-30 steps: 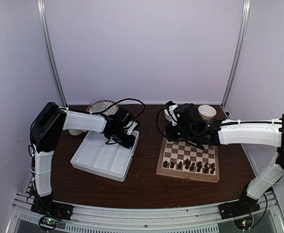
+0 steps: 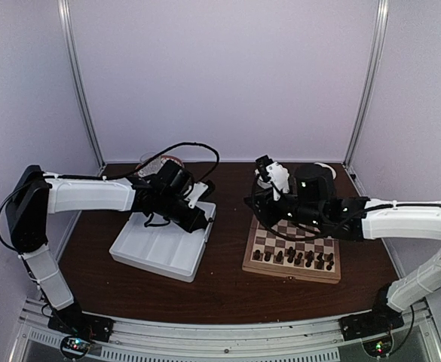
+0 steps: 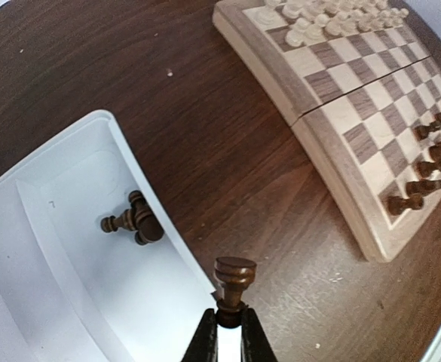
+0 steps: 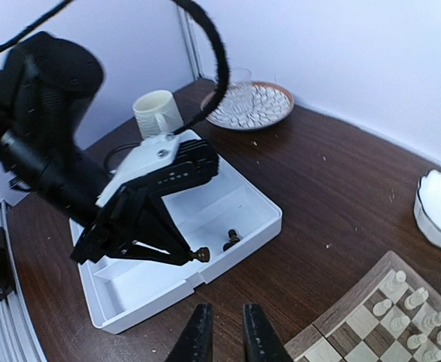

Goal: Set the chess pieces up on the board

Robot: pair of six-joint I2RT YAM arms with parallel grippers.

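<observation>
My left gripper is shut on a dark chess piece (image 3: pixel 234 273), holding it over the right rim of the white tray (image 2: pixel 159 268). A few other dark pieces (image 3: pixel 139 219) lie in the tray's end compartment. To the right sits the chessboard (image 2: pixel 291 280), with a row of dark pieces (image 2: pixel 298 258) along its near side and light pieces (image 3: pixel 337 15) along the far side. My right gripper hangs near the board with its fingers apart and nothing between them. In the top view, the right arm hides the board's far part.
A mug (image 4: pixel 157 111) and a patterned plate (image 4: pixel 269 105) with a glass on it stand behind the tray. A white bowl (image 4: pixel 440 209) is behind the board. Bare table (image 2: pixel 224 249) lies between tray and board.
The left arm has swung leftward at its elbow while its gripper stays over the tray's right side. The right arm has shifted a little right, now covering the bowl from above.
</observation>
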